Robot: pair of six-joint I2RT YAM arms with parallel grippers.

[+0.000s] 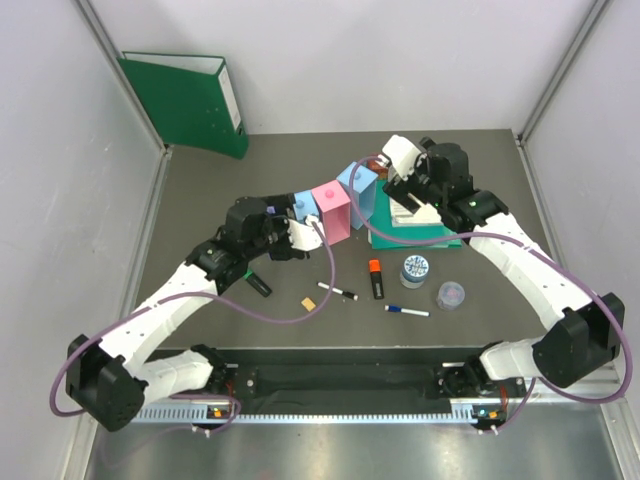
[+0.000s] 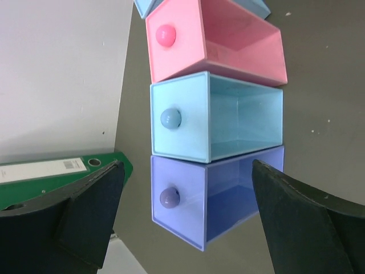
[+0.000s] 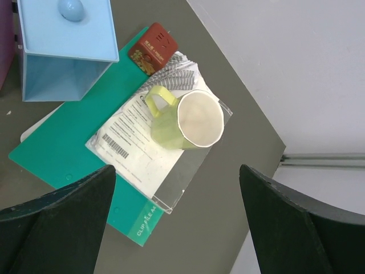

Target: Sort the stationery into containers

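Note:
Over the row of drawer bins, my left gripper stands open and empty. In the left wrist view the row holds a pink bin (image 2: pixel 177 43), a light blue bin (image 2: pixel 179 137) and a purple bin (image 2: pixel 179 214), all empty where their insides show. My right gripper is open, with nothing between its fingers, above the teal clip file (image 3: pixel 74 145) and a pale green mug (image 3: pixel 165 125). Loose on the table are a black marker (image 1: pixel 337 291), a blue marker (image 1: pixel 407 311), an orange-capped highlighter (image 1: pixel 377 280), a dark green-ended pen (image 1: pixel 258 284) and a small tan block (image 1: pixel 308 304).
A green binder (image 1: pixel 185 105) stands at the back left. A lidded jar (image 1: pixel 414 270) and a clear round container (image 1: pixel 451 296) sit at the right. Beside the mug lies a red-brown box (image 3: pixel 153 48).

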